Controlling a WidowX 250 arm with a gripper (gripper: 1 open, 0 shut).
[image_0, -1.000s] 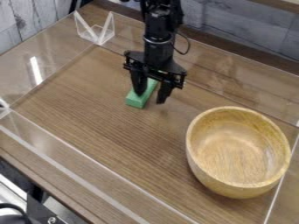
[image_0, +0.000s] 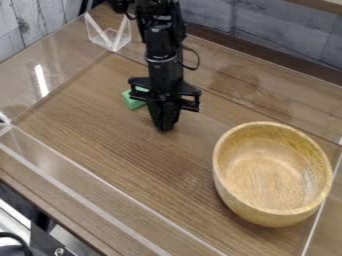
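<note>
My black gripper (image_0: 164, 108) hangs from the top of the camera view, low over the middle of the wooden table (image_0: 94, 160). A small green object (image_0: 132, 98) shows at its left side, mostly behind the gripper body. The gripper appears shut; whether the green object is between its fingers is hard to see.
A large tan bowl (image_0: 271, 172) takes up the lower right. The table's left and front-left are bare. A clear plastic V-shaped stand stands at the top left, beyond the bare wood.
The gripper has moved down and a little toward the front-left over the last second. The green object is now more hidden behind it and sits slightly farther left.
</note>
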